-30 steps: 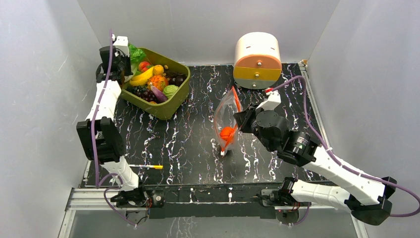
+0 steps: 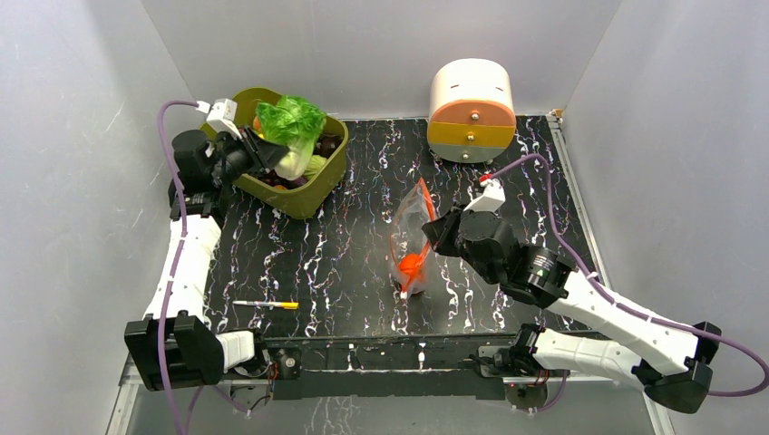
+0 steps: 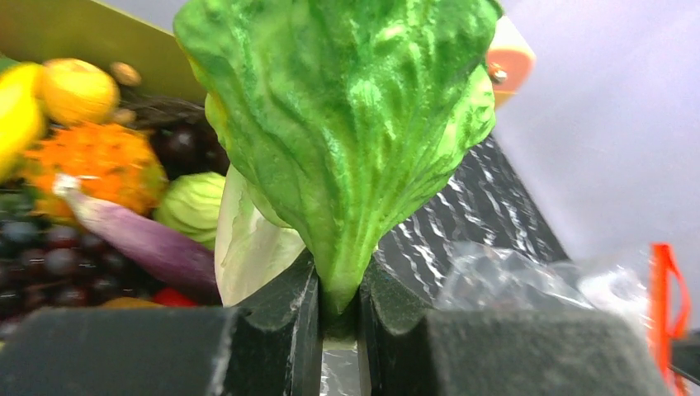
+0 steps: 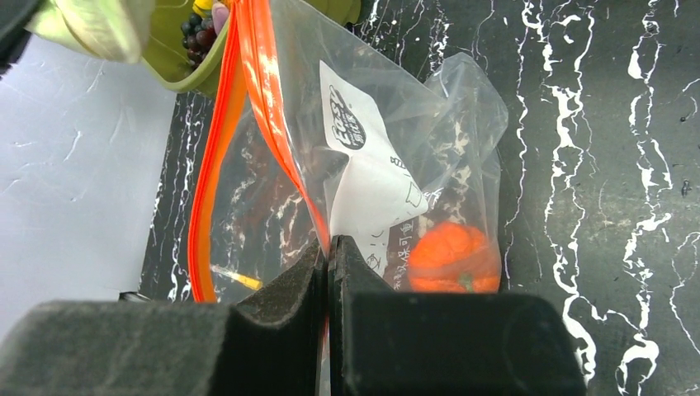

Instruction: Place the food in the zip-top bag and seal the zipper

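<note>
A leafy green bok choy (image 3: 347, 107) with a pale stem is pinched in my left gripper, whose fingers are shut on it. From above, this bok choy (image 2: 292, 122) hangs over the olive basket (image 2: 316, 201). Mid-table, a clear bag (image 2: 410, 222) with an orange zipper edge stands up, its mouth parted. My right gripper is shut on one side of that mouth, at the orange zipper strip (image 4: 272, 99). An orange pumpkin-like food (image 4: 452, 257) rests in the bottom of the bag, seen through the plastic.
Grapes, an eggplant (image 3: 157, 243), a spiky orange fruit (image 3: 99, 165) and other produce fill the basket. A yellow-capped marker (image 2: 266, 304) lies at the front left. A small rounded drawer cabinet (image 2: 472, 109) stands at the back right. Table between basket and bag is clear.
My left gripper has lifted the bok choy out of the basket's back-left corner and carried it rightward over the basket. The right gripper and bag have shifted only slightly.
</note>
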